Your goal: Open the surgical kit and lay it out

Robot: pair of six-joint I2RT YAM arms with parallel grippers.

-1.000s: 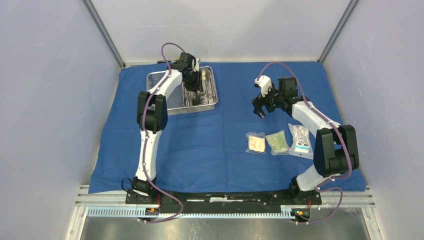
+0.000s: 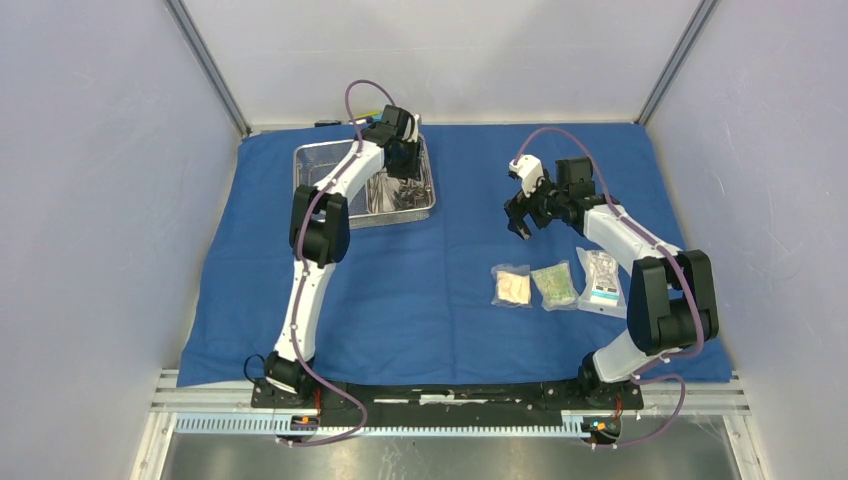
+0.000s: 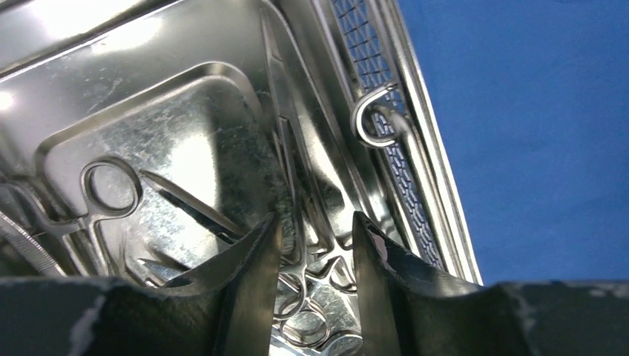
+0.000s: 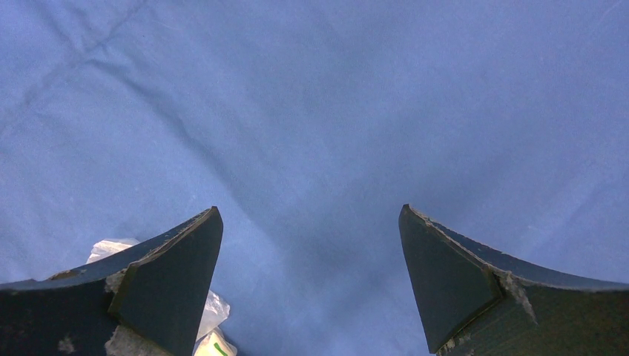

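A wire-mesh metal basket (image 2: 330, 153) stands at the back left, holding a steel tray (image 3: 148, 55) of instruments. Over its right part my left gripper points down, partly open. Between and ahead of its fingertips lie long slim scissor-handled instruments (image 3: 292, 159), along the tray's right wall; I see no clear grip on them. Other ringed scissors (image 3: 110, 194) and a pointed instrument (image 3: 194, 204) lie to the left. My right gripper stands wide open above bare blue cloth, nothing between its fingers.
Three clear packets lie at the front right of the blue cloth (image 2: 400, 300): a beige one (image 2: 513, 287), a green one (image 2: 555, 286) and a larger white one (image 2: 603, 282). A wire handle loop (image 3: 374, 117) sits on the basket's right side. The cloth's middle is clear.
My left gripper has shifted to the right over the basket, towards its right wall. The right arm and the packets have stayed in place.
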